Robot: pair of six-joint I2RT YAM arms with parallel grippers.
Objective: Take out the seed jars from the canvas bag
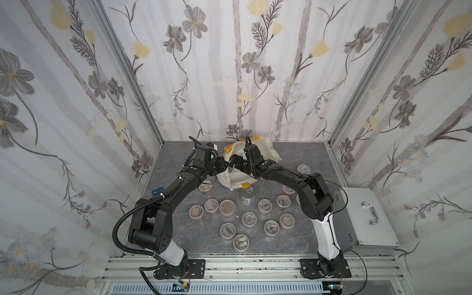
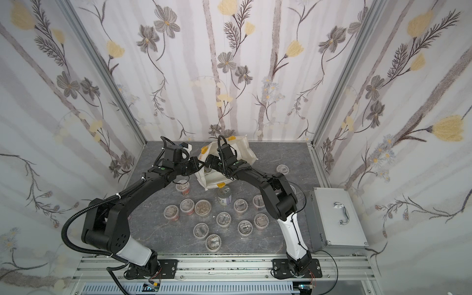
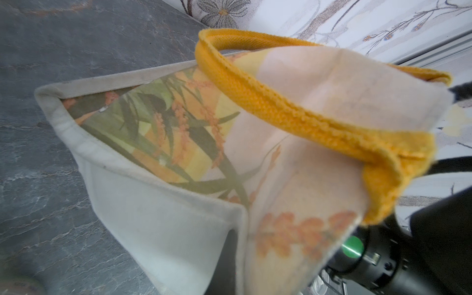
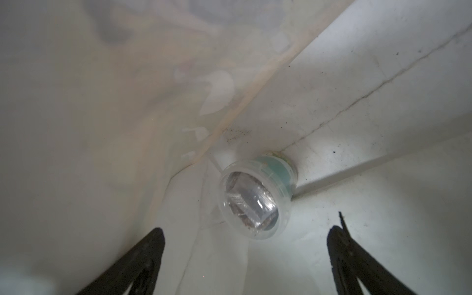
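Note:
A white canvas bag (image 1: 265,150) with yellow handles (image 3: 290,123) lies at the back middle of the table. My left gripper (image 1: 221,166) is shut on its left edge; in the left wrist view the folded cloth and printed lining fill the picture. My right gripper is inside the bag, its fingers spread apart. Between and beyond them in the right wrist view lies a clear-lidded seed jar (image 4: 250,201) with a teal band, on the bag's inner floor, not touched by the fingers.
Several seed jars (image 1: 249,218) stand over the front and right of the grey table, with a taller can (image 1: 247,196) just before the bag. A metal box (image 1: 363,221) is at the right. The back left is clear.

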